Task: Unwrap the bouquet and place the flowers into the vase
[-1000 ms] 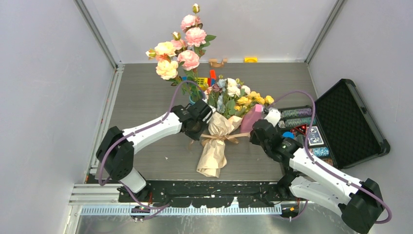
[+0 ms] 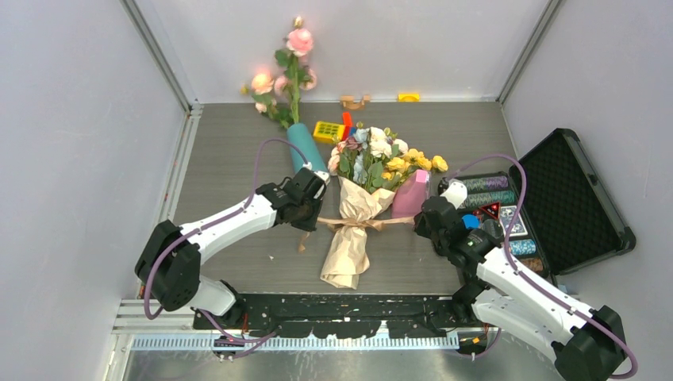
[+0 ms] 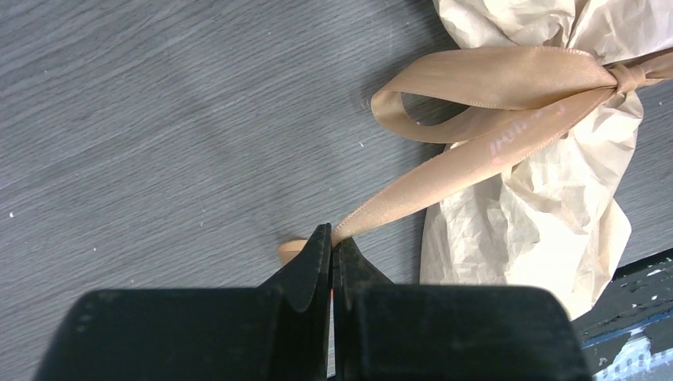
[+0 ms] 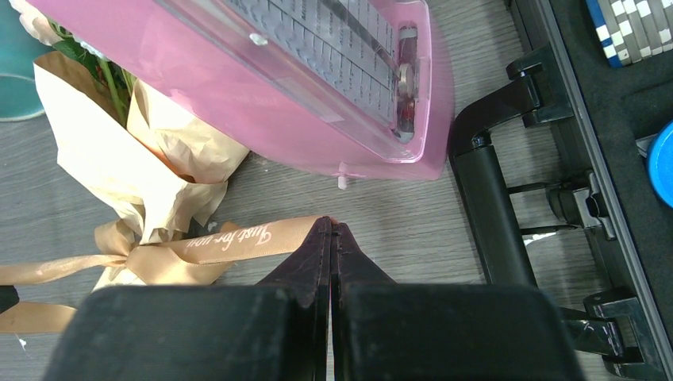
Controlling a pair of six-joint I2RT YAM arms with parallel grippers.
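Note:
The bouquet's brown paper wrap [image 2: 345,254] lies on the table, its white and yellow flowers [image 2: 381,155] pointing to the back. A tan ribbon [image 2: 349,223] is knotted around the paper and stretched out to both sides. My left gripper is shut on one ribbon end, and a short tail shows beyond its fingertips. On the other side my right gripper is shut on the opposite, printed end. Behind the left gripper, the teal vase [image 2: 305,147] leans far over toward the back, with blurred pink and peach flowers [image 2: 290,75] in it.
A pink container [image 2: 410,194] stands against the bouquet's right side. The open black case [image 2: 575,202] with chips fills the right of the table. Yellow and red toys [image 2: 329,132] sit behind. The table's left side is clear.
The vase has gone from upright to tipped toward the back, its flowers swinging away. My left gripper moved left and the right slightly right, drawing the ribbon outward.

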